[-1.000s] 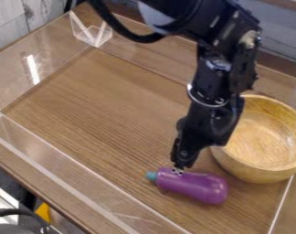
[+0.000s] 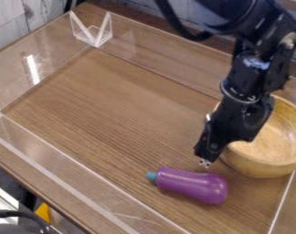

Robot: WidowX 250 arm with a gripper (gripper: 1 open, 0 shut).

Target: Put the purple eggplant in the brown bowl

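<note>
The purple eggplant (image 2: 195,186) lies on the wooden surface near the front, its teal stem end pointing left. To its upper right stands the brown bowl (image 2: 275,146), whose left side is partly covered by the arm. My black gripper (image 2: 212,151) points down at the bowl's left rim, above and behind the eggplant. Its fingers are together with nothing seen between them, and the eggplant is apart from them. From this angle I cannot tell whether the fingertips touch the rim.
A clear wire-like stand (image 2: 92,29) sits at the far left corner. Low transparent walls edge the wooden table (image 2: 96,101), which is bare across its middle and left. Dark cables and a yellow piece (image 2: 42,212) show at the lower left, outside the wall.
My gripper has moved right and back, away from the eggplant and to the bowl's left rim. The eggplant and the bowl have stayed in place.
</note>
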